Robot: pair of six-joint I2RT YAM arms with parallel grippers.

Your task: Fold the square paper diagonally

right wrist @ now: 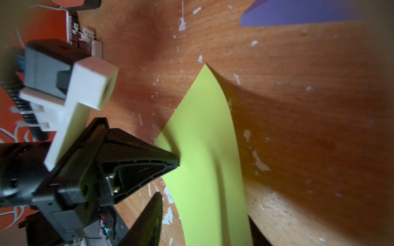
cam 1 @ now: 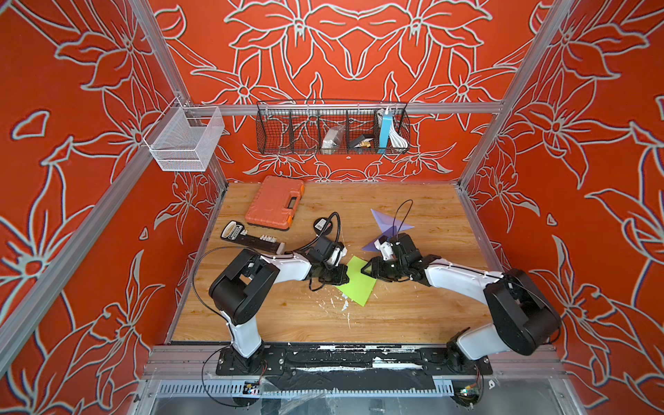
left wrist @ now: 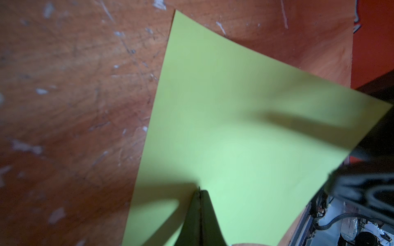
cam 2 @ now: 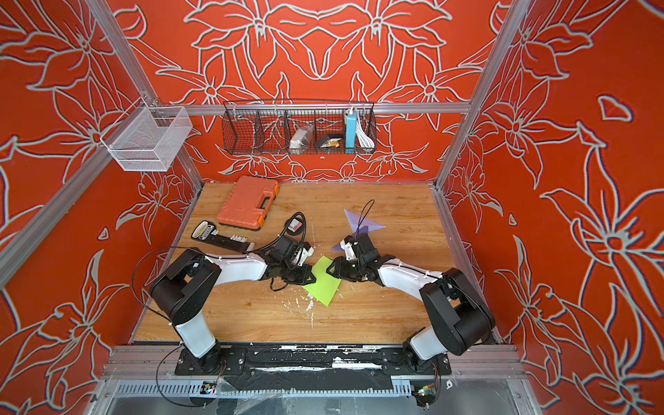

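The yellow-green square paper lies on the table between my two arms. My left gripper is shut, its tips down on the paper's surface near one side; no paper shows between its fingers. In the right wrist view, the paper bows upward toward the camera, and its near part runs between the parted fingers of my right gripper. One right finger shows beside the sheet, the other at its far edge. Whether the pads touch the paper cannot be seen.
A folded purple paper lies behind the right arm. At the back left are an orange case, a black strip-shaped device and a small round item. White flecks mark the table; its front stretch is clear.
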